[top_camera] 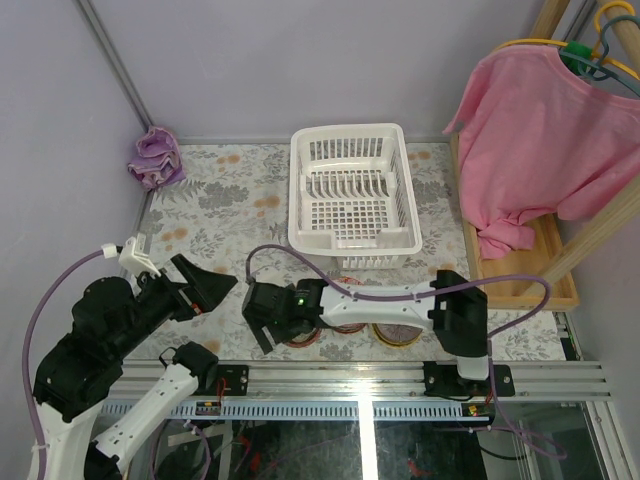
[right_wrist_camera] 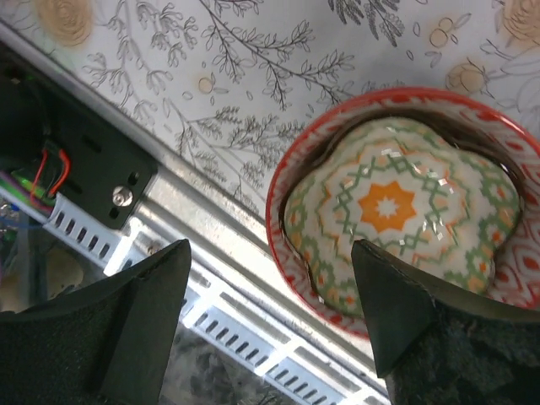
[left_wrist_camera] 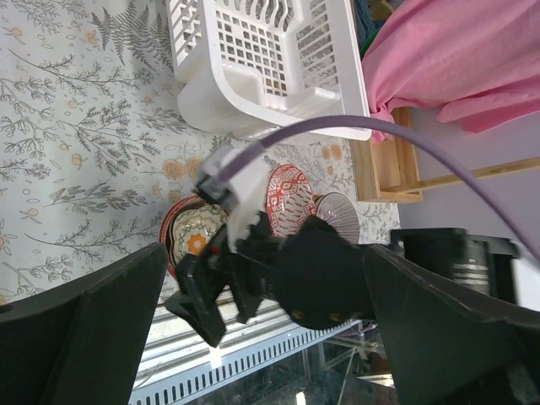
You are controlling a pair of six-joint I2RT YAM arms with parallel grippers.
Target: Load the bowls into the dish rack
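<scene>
A white dish rack stands empty at the back centre. Along the front lie bowls: a red-rimmed one with an orange-flower bowl nested in it, a red-patterned bowl, and a striped bowl at the right. My right gripper hangs over the left bowls, partly hiding them from above; in the right wrist view its fingers stand apart beside the nested bowls' near rim, nothing visibly between them. My left gripper is open in the air to the left, empty.
A pink shirt hangs over a wooden box at the right. A purple cloth lies at the back left. A metal rail runs along the front edge. The left of the patterned surface is clear.
</scene>
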